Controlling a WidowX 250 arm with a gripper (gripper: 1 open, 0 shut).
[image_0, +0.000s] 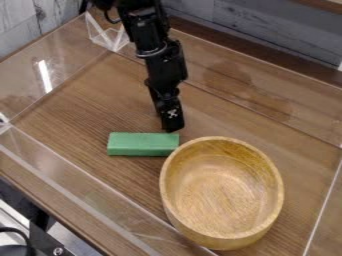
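Note:
A black robot arm reaches down from the top of the view, with its gripper (171, 120) low over the wooden table, just behind a green block (142, 143). The block lies flat, left of a large yellow bowl (222, 225), whose inside looks empty. The fingertips are small and dark, and I see nothing held between them.
The wooden table (267, 95) is clear on the right behind the bowl and on the left. Clear plastic pieces sit at the left edge and top left. A grey wall runs along the back right, and dark cables lie at the bottom left.

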